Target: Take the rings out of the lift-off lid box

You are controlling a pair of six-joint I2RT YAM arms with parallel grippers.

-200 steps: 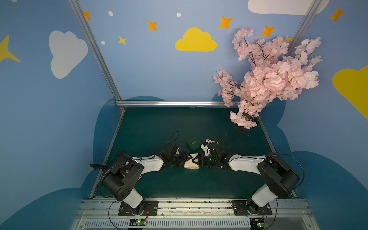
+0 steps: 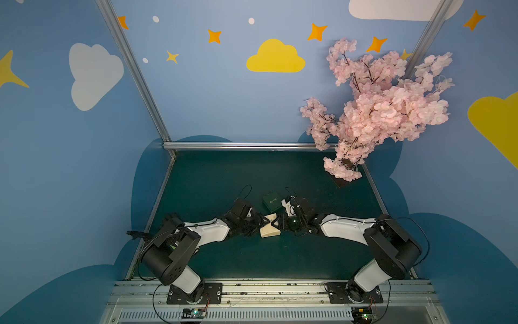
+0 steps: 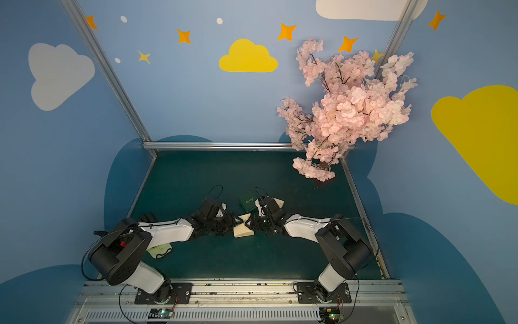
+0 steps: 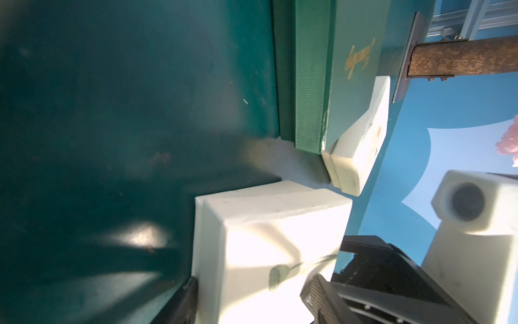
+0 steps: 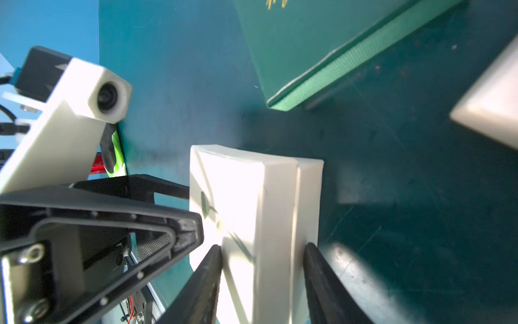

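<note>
A cream-white lidded box (image 2: 270,231) is between my two grippers at the table's middle front. In the left wrist view, the fingers of my left gripper are shut on one side of the white box (image 4: 269,210). From the right, my right gripper has its fingers around the opposite side of the box (image 5: 226,181), one over the top face and one by the lower face. Whether both those fingers press on it is unclear. A seam between lid and base runs along the box's edge. No rings show; the box's inside is hidden.
A dark green box (image 2: 272,201) with gold writing stands just behind the white box. A second white box (image 4: 362,137) lies behind it, partly hidden by my right arm. The blossom tree (image 2: 377,108) is at back right. Open table lies in front.
The white box has shifted very slightly between the grippers and looks a little turned. My right gripper has edged slightly left over it. The left arm looks nearly still.
</note>
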